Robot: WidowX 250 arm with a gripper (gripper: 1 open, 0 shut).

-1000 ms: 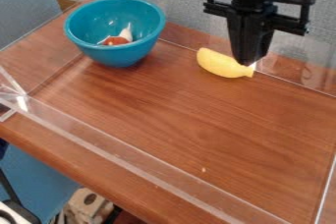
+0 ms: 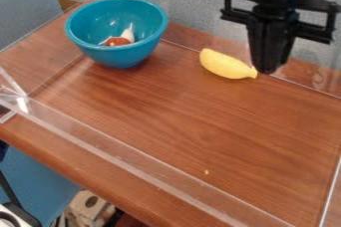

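A black gripper [image 2: 266,62] hangs at the upper right, pointing down with its fingers shut, just right of and above a yellow banana-like object [image 2: 226,65] lying on the wooden table [image 2: 173,141]. A teal bowl [image 2: 140,52] stands at the upper left, holding a white item and a small reddish item [image 2: 118,42]. Nothing shows between the fingers.
The middle and front of the table are clear. A grey fabric wall stands behind, with a blue-grey panel [image 2: 27,52] at the left. Clear strips run along the table's edges.
The gripper has moved to the right and slightly downward over the last second. The bowl and yellow object have stayed in place.
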